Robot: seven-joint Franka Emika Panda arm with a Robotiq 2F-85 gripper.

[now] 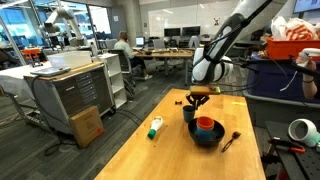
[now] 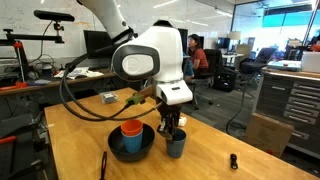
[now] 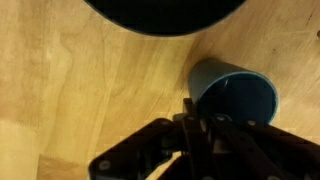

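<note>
A dark grey cup (image 2: 176, 147) stands upright on the wooden table, close beside the black bowl. My gripper (image 2: 172, 133) points down at it and is shut on its rim. From the wrist view, the cup (image 3: 235, 98) opens toward the camera, its near wall between the fingertips of my gripper. The black bowl (image 3: 165, 17) fills the top edge there. In exterior view 1 the cup (image 1: 188, 114) appears just behind the bowl (image 1: 207, 140), partly under the hand.
A red cup (image 2: 131, 127) and a blue one (image 2: 133, 141) sit stacked in the bowl. A dark utensil (image 1: 232, 141) lies beside it. A white and green bottle (image 1: 155, 127) lies across the table, whose front area is clear.
</note>
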